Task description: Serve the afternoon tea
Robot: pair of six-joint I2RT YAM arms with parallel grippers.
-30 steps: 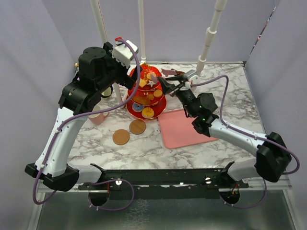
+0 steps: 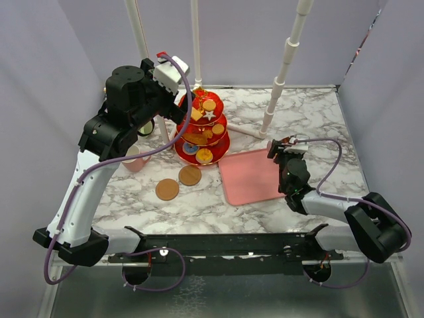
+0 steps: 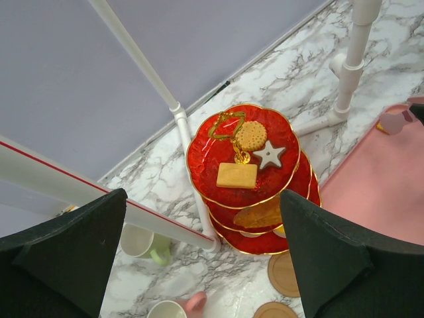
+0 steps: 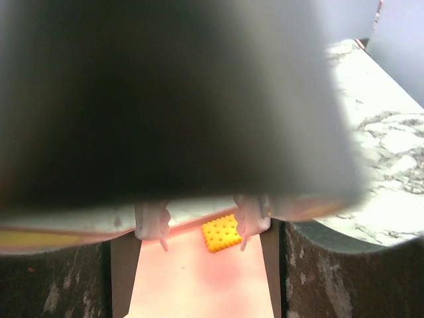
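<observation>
A three-tier red stand [image 3: 242, 152] holds toy biscuits and pastries at the back middle. My left gripper hangs open in front of and above it, nothing between its fingers. My right gripper is over the back right of the pink tray [image 2: 245, 182], its fingers apart with pink pieces at their tips; whether these are held or part of the tool is unclear. A yellow waffle-like biscuit [image 4: 222, 233] lies on the tray, seen between those fingers.
Two wooden coasters [image 2: 167, 189] lie front left of the stand. A pink mug [image 2: 134, 164] and a green-handled mug [image 3: 138, 244] stand at the left. White pipe posts [image 2: 283, 59] rise behind. The front middle table is clear.
My right gripper has moved from near the stand rightward and down to the tray's back right. My left arm has barely moved.
</observation>
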